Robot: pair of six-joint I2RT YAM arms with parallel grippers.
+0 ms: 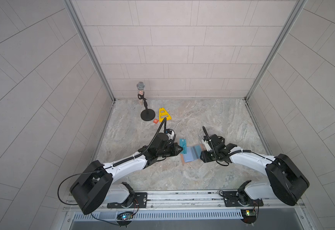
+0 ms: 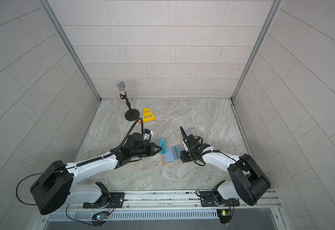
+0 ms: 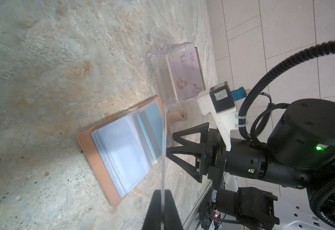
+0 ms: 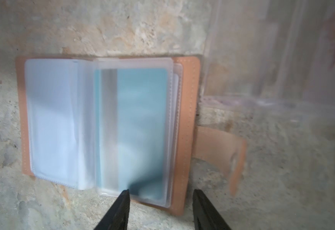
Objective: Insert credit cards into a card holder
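An open tan card holder with clear sleeves lies on the stone table; a pale blue card sits in one sleeve. My left gripper is shut on a thin card, seen edge-on in the left wrist view and cyan in the top views, over the holder. My right gripper is open at the holder's near edge, with nothing visibly held. A clear box with pink VIP cards lies beside the holder.
A microphone on a black stand, a yellow triangular piece and a small red block stand at the back left. The back right of the table is clear. Both arms occupy the front.
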